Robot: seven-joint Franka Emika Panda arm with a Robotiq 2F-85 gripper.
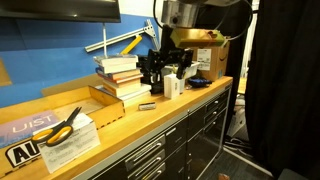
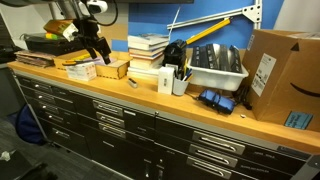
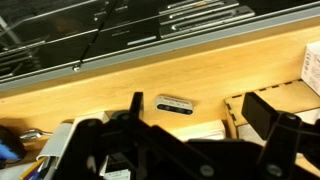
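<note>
A small grey-and-white block (image 3: 174, 104) lies on the wooden countertop (image 3: 120, 85) in the wrist view. It shows also in exterior view 1 as a little block (image 1: 147, 106) in front of the stacked books. My gripper stands open above the counter, its two fingers wide apart and nothing held between them. Seen from above, the block appears between the fingertips, nearer the left one, with a gap of height below the gripper. In exterior view 2 the gripper (image 2: 97, 49) hangs over the counter towards the left.
A stack of books (image 1: 120, 75) stands behind the block, with a white pen holder (image 1: 172, 87) to its right. A shallow wooden tray (image 1: 85, 98) and a white box bearing scissors (image 1: 70, 143) occupy the left. Bare counter runs along the front edge.
</note>
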